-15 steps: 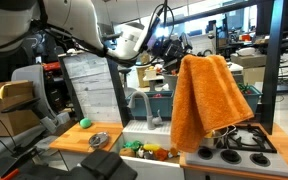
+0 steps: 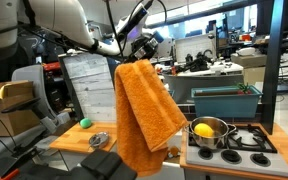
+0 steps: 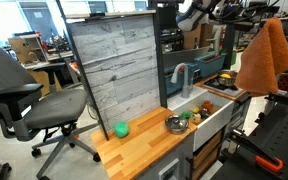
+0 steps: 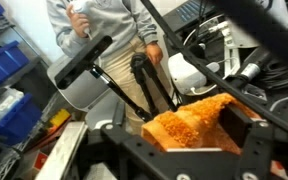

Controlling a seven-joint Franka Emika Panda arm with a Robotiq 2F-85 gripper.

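An orange towel [image 2: 149, 115] hangs in the air over the counter, left of the stove, its lower edge reaching down in front of the sink area. My gripper [image 2: 142, 50] is at the towel's top end, and its fingers are partly hidden there. In exterior view 2 the towel [image 3: 264, 65] hangs at the far right. In the wrist view bunched orange cloth [image 4: 189, 125] lies between the dark fingers, which look apart; how firmly they grip it does not show.
A pot with a yellow item [image 2: 206, 130] stands on the stove [image 2: 246, 150]. A metal bowl [image 3: 176, 124] and a green ball [image 3: 121, 129] sit on the wooden counter [image 3: 144, 150]. A teal bin [image 2: 224, 103] stands behind the pot. A person [image 4: 124, 35] is in the wrist view.
The arm and towel have swung left, from in front of the stove to over the sink area. The towel's top now sits lower than about a second ago.
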